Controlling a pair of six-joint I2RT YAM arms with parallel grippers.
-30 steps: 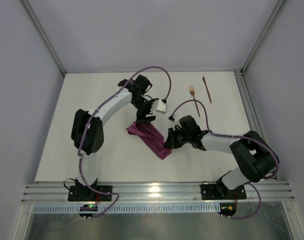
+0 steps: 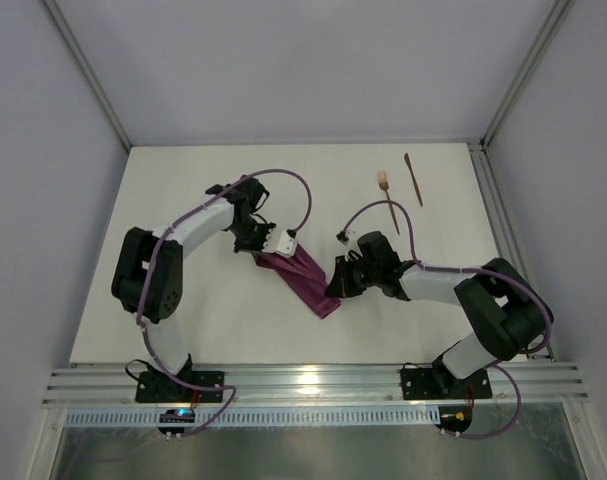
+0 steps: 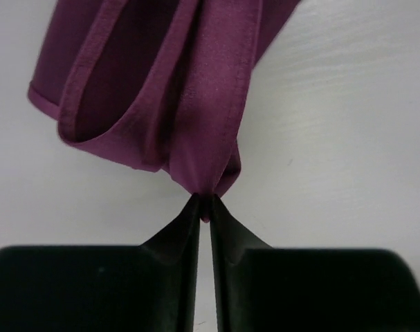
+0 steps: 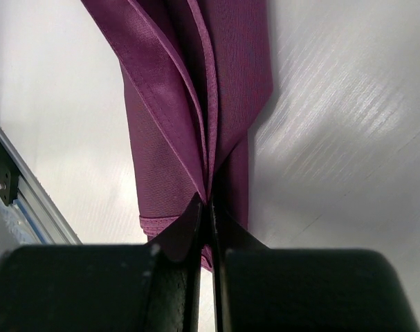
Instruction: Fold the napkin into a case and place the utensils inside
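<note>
The purple napkin (image 2: 308, 285) lies folded in a long diagonal strip mid-table. At its upper-left end my left gripper has its fingertips closed round the tip of the cloth, with folds fanning out above. My right gripper is shut on the napkin's lower-right part, where several hemmed layers gather between its fingers. A wooden fork (image 2: 384, 185) and a slim wooden utensil (image 2: 413, 175), perhaps a knife, lie at the back right of the table.
The white table (image 2: 173, 175) has free room at the back left, front left and right side. Metal rails (image 2: 303, 376) run along the front edge, where both arm bases stand.
My left gripper has come from above and right of the napkin down to its upper-left end, onto the cloth. The right gripper stays in place on the napkin.
</note>
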